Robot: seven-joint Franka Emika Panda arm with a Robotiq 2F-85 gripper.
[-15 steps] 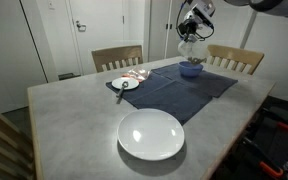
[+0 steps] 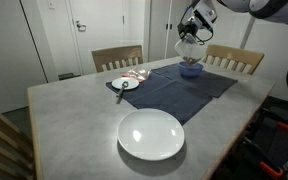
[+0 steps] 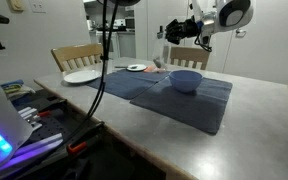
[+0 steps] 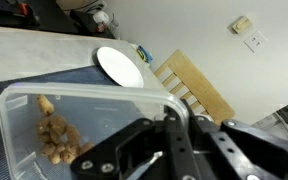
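Note:
My gripper (image 3: 182, 32) is shut on a pale, see-through container (image 3: 163, 50). It hangs at the far end of the table, above and close to a blue bowl (image 3: 186, 80). From exterior view 1, the container (image 2: 190, 48) appears just over the bowl (image 2: 191, 70). Brown, clumped pieces (image 4: 60, 135) show within the container in the wrist view, where its curved rim runs up to the dark fingers. What the bowl holds is hidden.
A large white plate (image 2: 151, 134) lies at the near end, and a smaller plate (image 2: 125, 84) carries a dark utensil. Dark mats (image 2: 169, 98) cover parts of the table. Chairs (image 2: 118, 57) stand along the far side.
The arm and the held container have shifted slightly to the right in exterior view 1. The bowl and plates stay where they were.

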